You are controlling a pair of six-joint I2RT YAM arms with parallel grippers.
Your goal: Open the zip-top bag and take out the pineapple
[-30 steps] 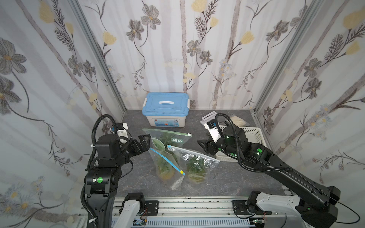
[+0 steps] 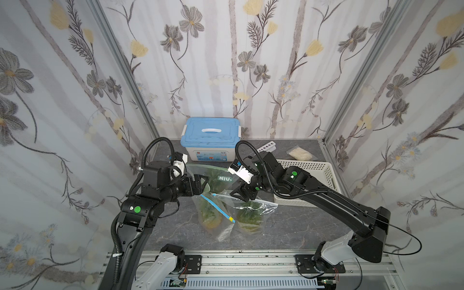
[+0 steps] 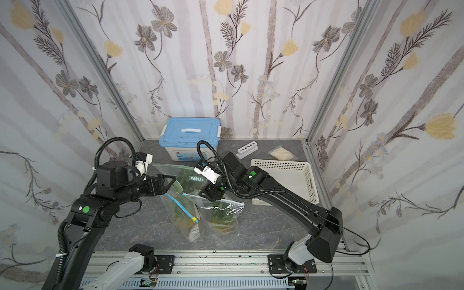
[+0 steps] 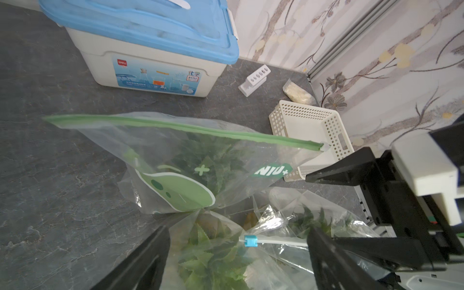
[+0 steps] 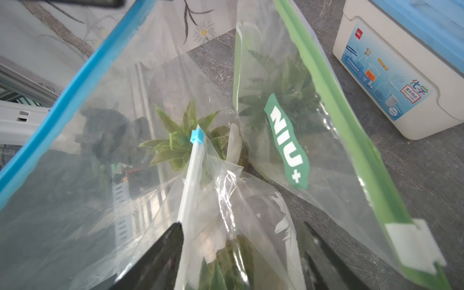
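Note:
Three clear zip bags with leafy pineapples lie on the counter: the top bag [image 2: 212, 171] with green zip and NIU label [image 5: 285, 140], a blue-zip bag [image 2: 211, 212] at front left, and a white-zip bag [image 2: 250, 217] at front right. My left gripper [image 2: 197, 184] hangs open over the left part of the bags. My right gripper [image 2: 240, 193] is open above where they meet, near the white zip's blue slider [image 4: 250, 241]. In both wrist views nothing visible is held between the fingers.
A lidded blue-and-white box [image 2: 208, 149] stands at the back. A white basket [image 3: 308, 183] is at right, behind the right arm, with a white rack [image 3: 247, 148] and small packet [image 3: 282, 153] behind. Bare counter shows at the front left and right.
Both grippers have moved toward the middle over the bags: the left rightward, the right leftward and lower toward the white-zip bag's top.

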